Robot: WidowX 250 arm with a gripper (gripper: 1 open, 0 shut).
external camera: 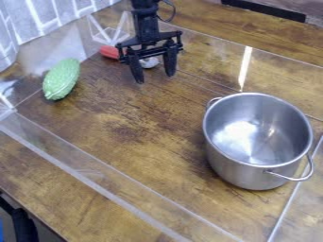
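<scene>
My black gripper (pixel 151 70) hangs at the top centre, low over the wooden table, its fingers spread open. Just behind it lie a red object (pixel 110 51) and a pale rounded item (pixel 151 62), partly hidden by the gripper; I cannot tell whether anything touches it. A green corn-like object (pixel 60 79) lies to the left. A large steel pot (pixel 256 140) with two handles stands at the right.
The wooden table (pixel 113 161) is clear in the middle and front. Clear plastic edging runs along the left, front and right. A black object (pixel 18 227) is at the lower left corner.
</scene>
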